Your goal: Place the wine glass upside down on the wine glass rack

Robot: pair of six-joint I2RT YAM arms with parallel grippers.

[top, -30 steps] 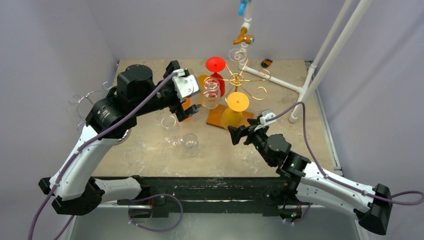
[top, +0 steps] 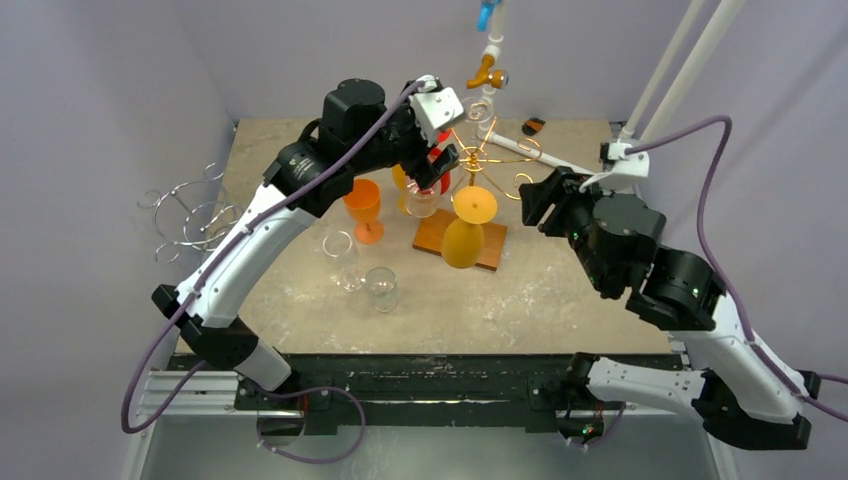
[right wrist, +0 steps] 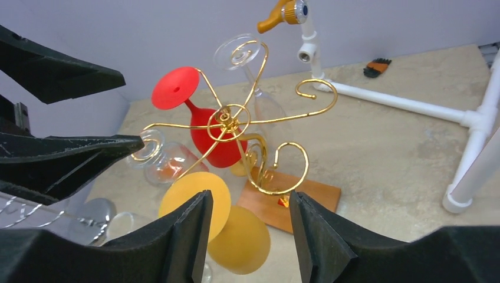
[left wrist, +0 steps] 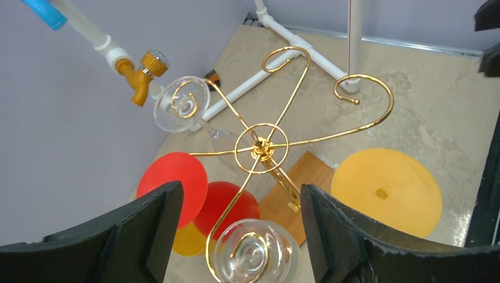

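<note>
The yellow wine glass (top: 475, 205) hangs upside down by its foot from a front arm of the gold rack (top: 472, 158). Its bowl (right wrist: 242, 239) points downward, clear of both grippers. My right gripper (top: 540, 212) stands open to the right of the rack, empty. Over the rack's left side, my left gripper (top: 445, 172) is open too, its fingers around nothing. In the right wrist view a left finger (right wrist: 88, 150) comes close to the hanging clear glass (right wrist: 174, 160); whether they touch I cannot tell. A red glass (right wrist: 215, 138) and another clear one (right wrist: 237, 52) also hang inverted.
Two rack hooks on the right are bare. An orange goblet (top: 363, 205), a clear glass (top: 342, 258) and a tumbler (top: 381, 288) are on the table at left. White pipes (top: 545, 155) run behind; a silver rack (top: 190, 215) stands far left.
The right gripper has drawn back from the yellow bowl, rightward and away. The left arm has swung right, over the rack. The yellow glass swayed slightly and still hangs.
</note>
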